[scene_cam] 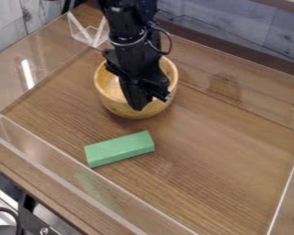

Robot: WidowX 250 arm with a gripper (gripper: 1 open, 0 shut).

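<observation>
The black robot arm reaches down from the top into a yellow bowl [114,87] at the upper middle. Its gripper [142,97] is low at the bowl's front right; it looks shut, and I cannot see anything held between its fingertips. The arm hides much of the bowl's inside. A green block [120,149] lies flat on the wooden surface in front of the bowl, apart from it.
The wooden surface [223,165] is clear to the right and front right. Raised edges border it at left and back. Clear plastic pieces stand along the left edge, and cables show at the lower left corner.
</observation>
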